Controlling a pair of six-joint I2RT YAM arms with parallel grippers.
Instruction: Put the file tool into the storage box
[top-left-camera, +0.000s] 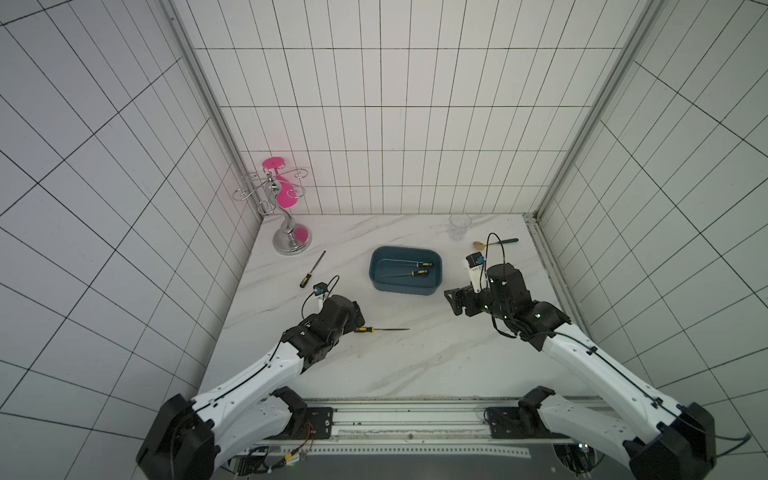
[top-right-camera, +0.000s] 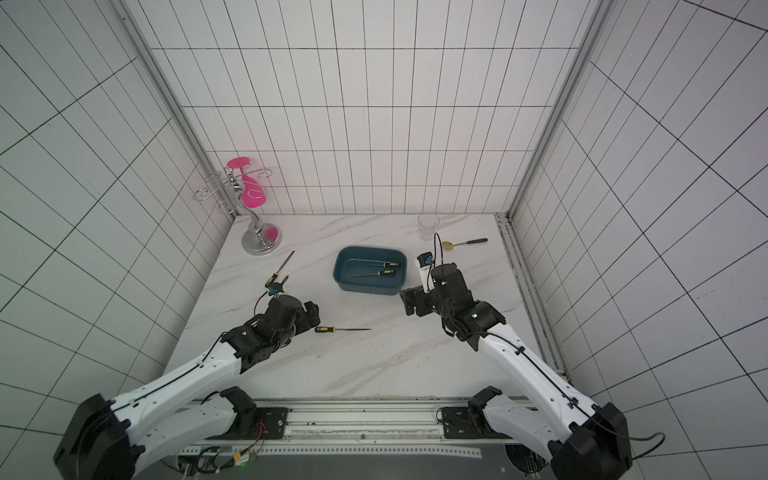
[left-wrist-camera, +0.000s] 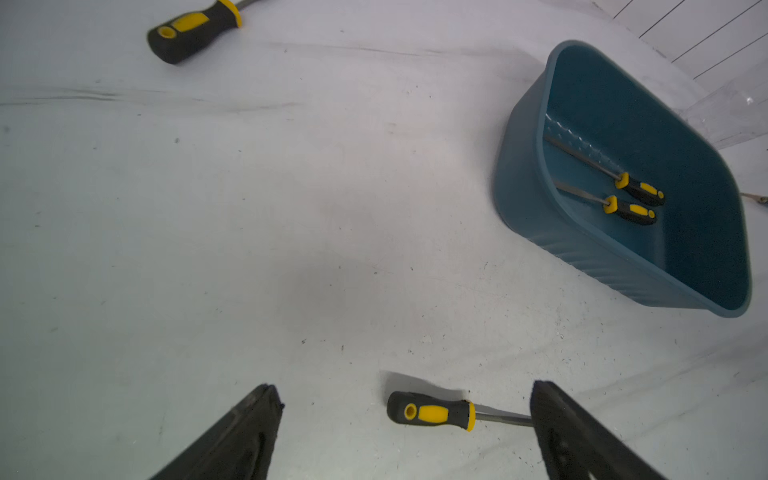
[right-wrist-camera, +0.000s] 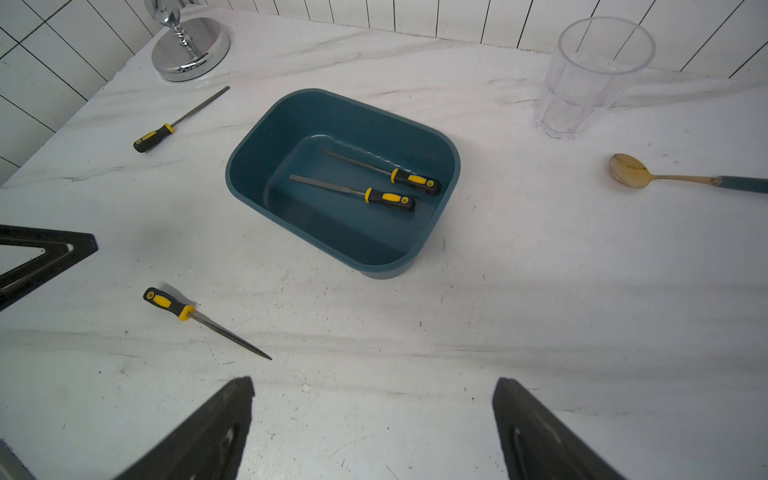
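Observation:
A file (right-wrist-camera: 180, 310) with a black and yellow handle lies on the table in front of the blue storage box (right-wrist-camera: 320, 242). Two more files, an upper one (right-wrist-camera: 382, 169) and a lower one (right-wrist-camera: 352, 192), rest inside the box. Another file (top-left-camera: 313, 269) lies left of the box, toward the chrome stand. My left gripper is open, with nothing held; its right finger (left-wrist-camera: 564, 428) covers the front file's tip in the left wrist view. Right of the box, my right gripper hangs open and empty above the table.
A chrome stand (top-left-camera: 291, 237) with one pink glass is at the back left. At the back right are a clear cup (right-wrist-camera: 590, 76) and a golden spoon (right-wrist-camera: 640, 173). The front right of the table is bare.

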